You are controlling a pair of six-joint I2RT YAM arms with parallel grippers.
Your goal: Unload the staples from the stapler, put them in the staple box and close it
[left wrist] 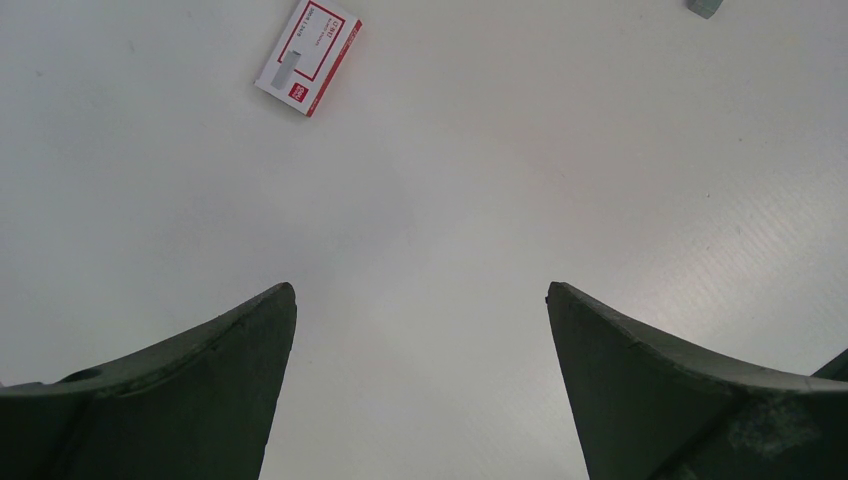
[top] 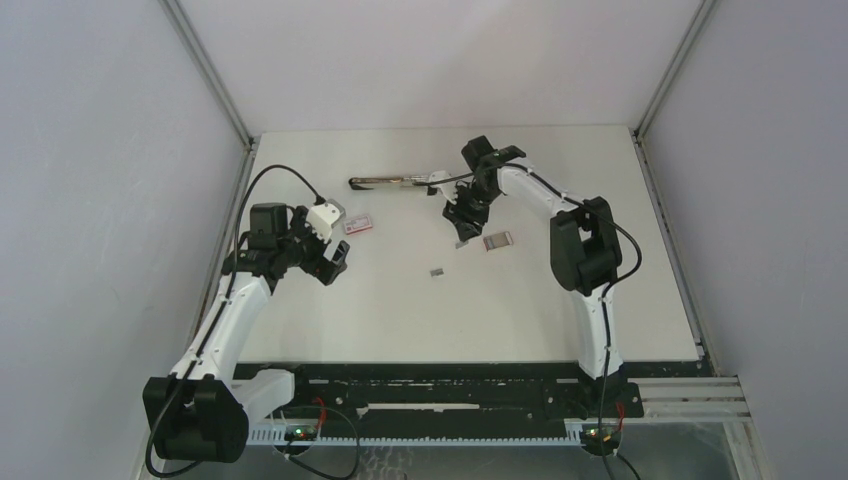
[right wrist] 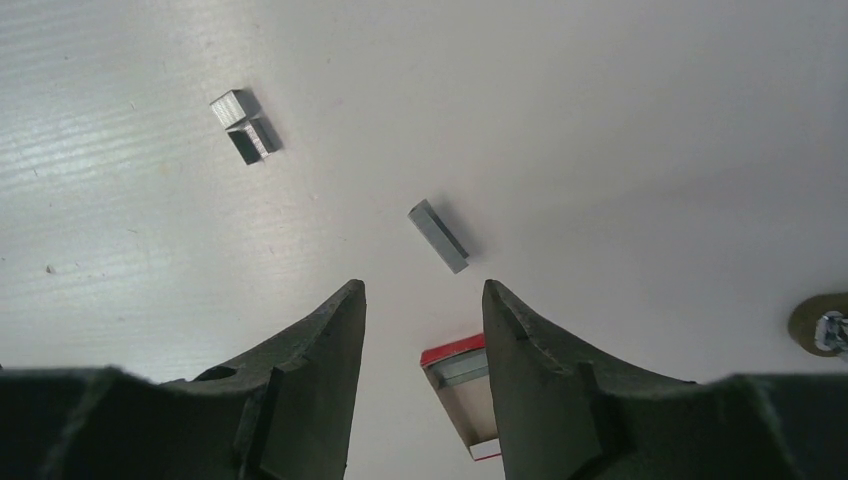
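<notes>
The long silver stapler [top: 380, 182] lies at the back of the table, partly behind the right arm. My right gripper is open above the table. Below it a staple strip [right wrist: 438, 236] lies loose just beyond the fingertips, with two short staple pieces [right wrist: 250, 138] farther up-left in the right wrist view. An open staple box [right wrist: 460, 395] sits under the fingers. My left gripper hangs open at the table's left, nothing between its fingers, facing a red-and-white box [left wrist: 308, 55].
The front of the table [top: 400, 320] is mostly bare. A dark object with metal [right wrist: 830, 325] shows at the right edge of the right wrist view.
</notes>
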